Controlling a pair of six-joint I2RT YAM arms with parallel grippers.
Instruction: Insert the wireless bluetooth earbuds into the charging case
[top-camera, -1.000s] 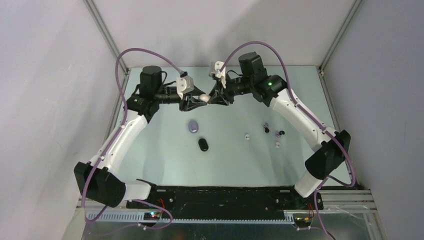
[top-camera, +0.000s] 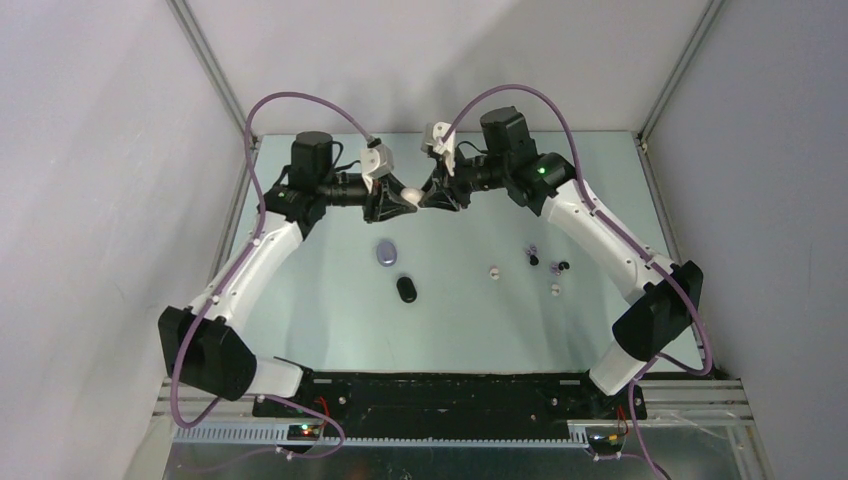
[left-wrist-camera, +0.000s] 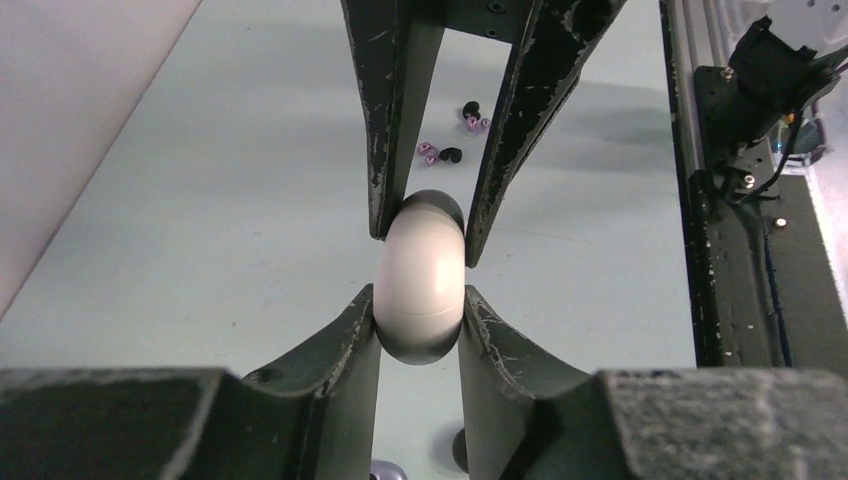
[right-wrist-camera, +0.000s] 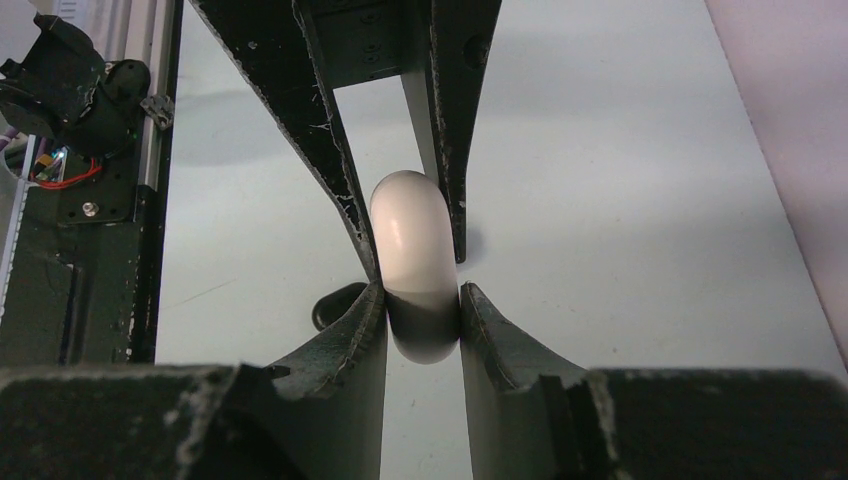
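Note:
A white oval charging case (top-camera: 411, 196) is held in the air between my two grippers at the upper middle of the top view. My left gripper has its fingertips against both sides of the case's near end. My right gripper is shut on the other end of the case. White earbuds (top-camera: 494, 272) lie on the table at the right, along with pairs of purple and black earbuds (top-camera: 533, 257).
A lilac case (top-camera: 386, 253) and a black case (top-camera: 406, 289) lie on the pale table (top-camera: 450, 330) below the grippers. The table's front and left part is clear.
My left arm has shifted slightly to the right with its gripper, and the white case has moved a little the same way. The right arm has barely moved.

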